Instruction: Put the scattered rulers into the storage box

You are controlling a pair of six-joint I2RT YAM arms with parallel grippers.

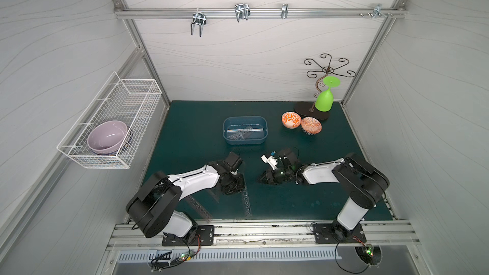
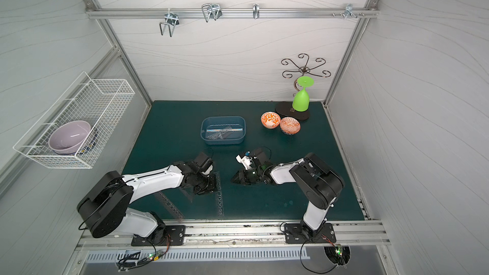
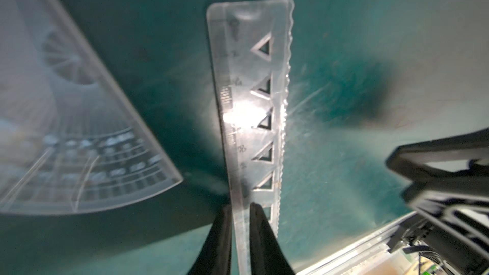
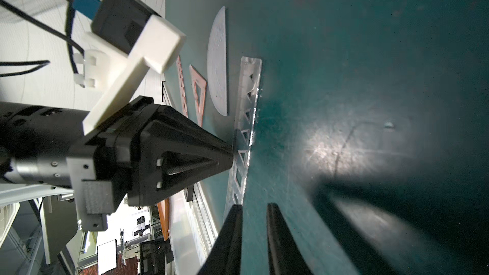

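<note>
A clear straight ruler with triangular cut-outs lies flat on the table. Just above it, the fingers of my left gripper stand slightly apart, and whether they touch it cannot be told. A clear protractor lies beside that ruler. Further left are another ruler and a set square. My right gripper is open over bare table right of the straight ruler, nothing between its fingers. The blue storage box stands behind both arms, with clear pieces inside.
Two orange-patterned bowls and a green goblet on a dark stand occupy the back right. A white wire basket holding a purple bowl hangs on the left wall. Both grippers are close together; the front right table is clear.
</note>
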